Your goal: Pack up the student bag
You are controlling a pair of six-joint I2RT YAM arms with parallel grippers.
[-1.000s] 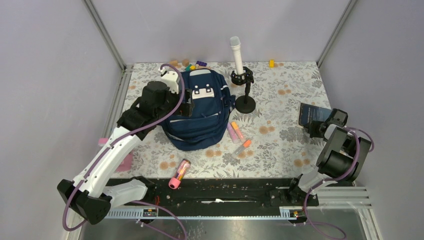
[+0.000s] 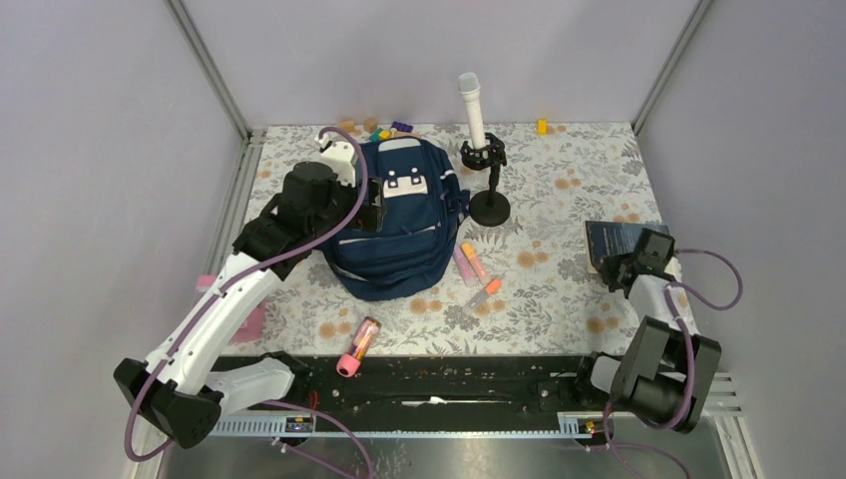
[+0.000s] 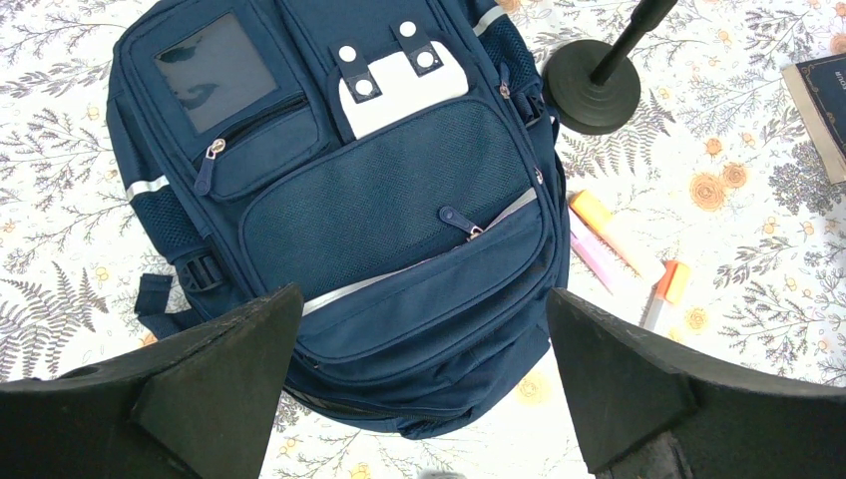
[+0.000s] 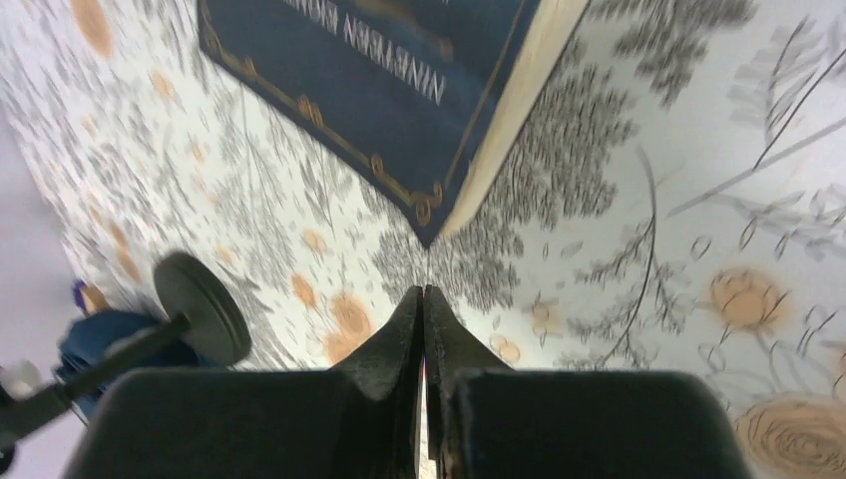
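A navy backpack lies closed on the left-middle of the table, front pocket up. My left gripper hangs over it, open and empty. Far right lies a dark notebook with a cream page edge. My right gripper is low beside a corner of the notebook, shut, with nothing showing between its fingers. Highlighters in pink, yellow and orange lie right of the backpack. A pink-lidded pencil tube lies at the front edge.
A black stand holding a white tube stands behind the middle. Small coloured blocks sit along the back edge. A pink item is partly hidden by the left arm. The right-middle of the table is mostly clear.
My right gripper and arm have moved toward the front left, and the notebook has shifted left and forward with them. The left arm is unchanged.
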